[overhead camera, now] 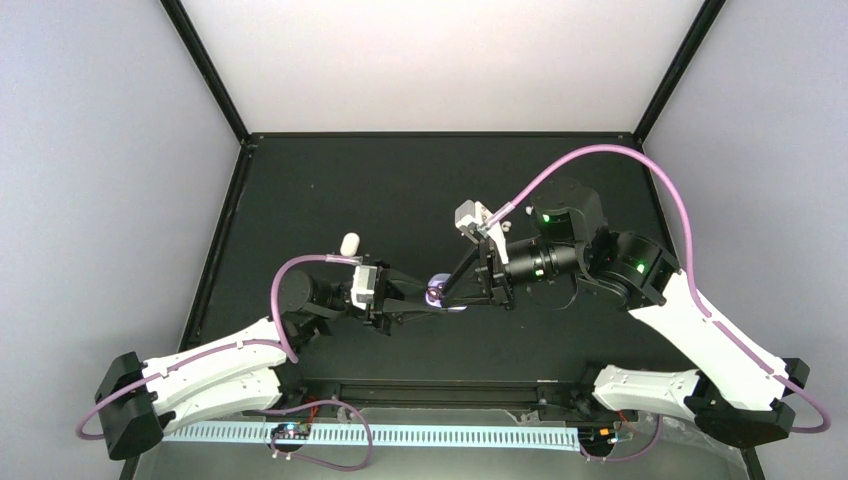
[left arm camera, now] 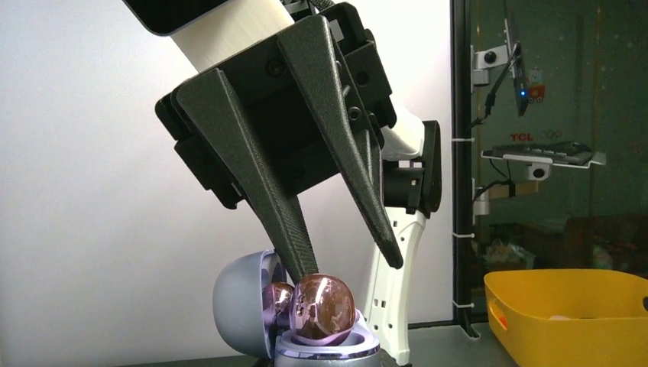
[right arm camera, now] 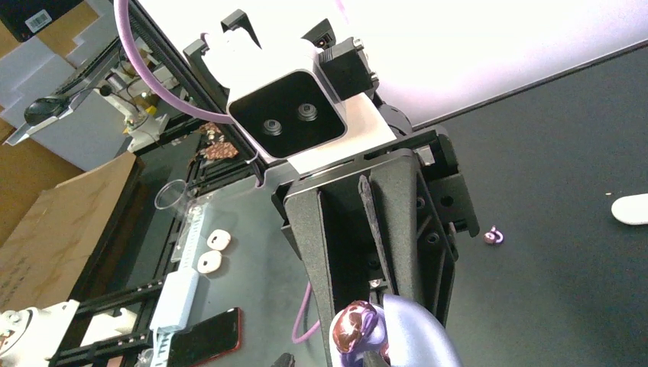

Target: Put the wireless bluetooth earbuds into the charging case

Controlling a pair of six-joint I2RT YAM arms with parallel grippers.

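In the left wrist view the lavender charging case (left arm camera: 237,306) stands with its lid open, held low in my left gripper (overhead camera: 425,305). A glossy copper earbud (left arm camera: 322,304) sits in its opening, and its reflection in the lid shows partly behind it. My right gripper is part open above the case, one fingertip at the copper earbud, the other apart to the right; I see nothing clearly held between them. A loose earbud (right arm camera: 493,235) lies on the dark table in the right wrist view.
A white oval piece (overhead camera: 349,243) lies behind my left wrist. A yellow bin (left arm camera: 565,321) shows in the left wrist view. The back of the table is clear.
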